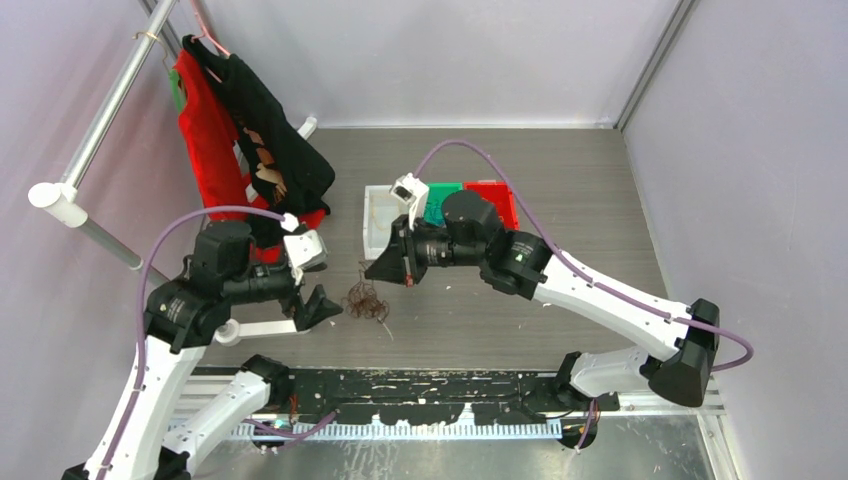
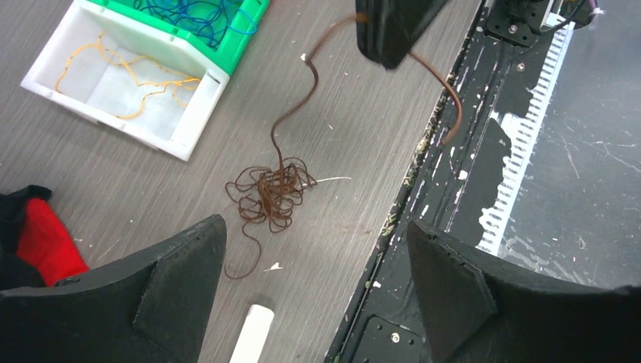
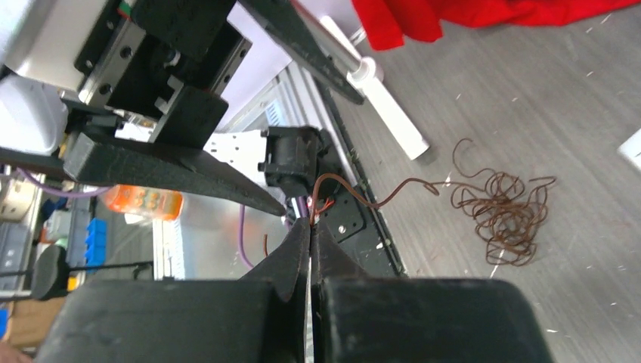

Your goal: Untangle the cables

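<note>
A brown cable lies in a loose, tangled heap (image 2: 268,195) on the grey floor, with one length rising from it. My right gripper is shut on that length, above the floor; a short end sticks out past its fingers, as the left wrist view shows. In the top view the heap (image 1: 366,301) lies just below the right gripper (image 1: 372,275). My left gripper (image 1: 335,302) stands open to the left of the heap, and nothing is between its fingers.
Behind the heap stand a white bin (image 2: 193,125) with yellow cables, a green bin (image 2: 246,45) with blue cables, and a red bin (image 1: 500,200). Red and black clothes hang at left. A white rack foot (image 3: 397,125) lies near the left gripper.
</note>
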